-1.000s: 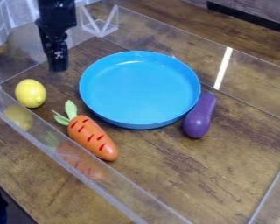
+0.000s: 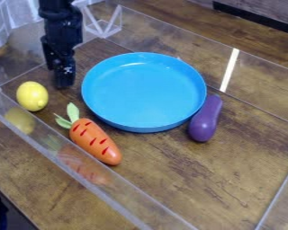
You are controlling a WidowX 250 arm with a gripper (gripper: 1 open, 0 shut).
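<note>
My black gripper (image 2: 60, 72) hangs at the upper left over the wooden table, open, left of a large blue plate (image 2: 143, 92). A yellow lemon (image 2: 32, 96) lies just below and left of it. An orange toy carrot (image 2: 94, 139) with green leaves lies below the plate, and a purple eggplant (image 2: 205, 119) lies to the plate's right.
Transparent plastic walls (image 2: 122, 193) run along the lower left and around the upper left. The bare table (image 2: 194, 189) is clear at the lower right and at the back right.
My gripper has moved slightly lower, toward the table near the lemon. The plate, lemon, carrot and eggplant look unmoved.
</note>
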